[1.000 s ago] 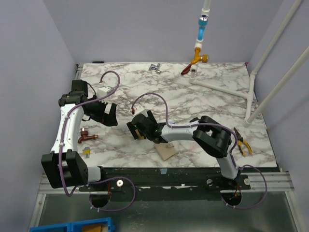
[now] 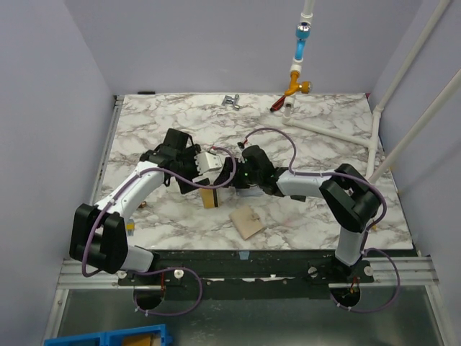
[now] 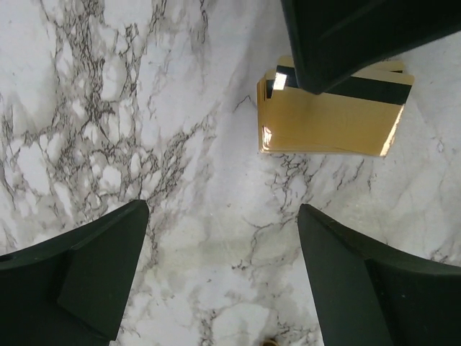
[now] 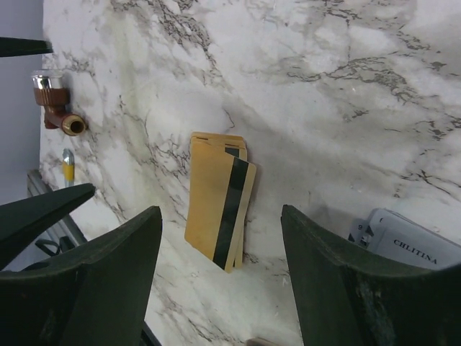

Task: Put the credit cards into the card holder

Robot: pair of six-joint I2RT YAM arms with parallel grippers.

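Observation:
The gold cards with a black stripe point(image 2: 209, 198) lie in a slightly fanned stack on the marble table. My right gripper is open above them, its fingers apart with the stack showing in the gap. In the left wrist view the gold cards point(image 3: 331, 119) are at upper right, partly covered by a dark finger of the right gripper. My left gripper stands open beside the stack, with only bare marble between its fingers. Just to the right of the cards lies a pale grey flat case point(image 4: 410, 241) with small print; whether it is the card holder, I cannot tell.
A beige flat piece point(image 2: 247, 222) rests in front of the right gripper. White pipes point(image 2: 331, 133) cross the back right. A brass-coloured valve point(image 4: 54, 101) is at the table's left. The two grippers are close together, while marble farther back is clear.
My left gripper has moved right, from the left side to beside the cards. The right gripper has shifted right and back, uncovering the gold stack, which stays in about the same place.

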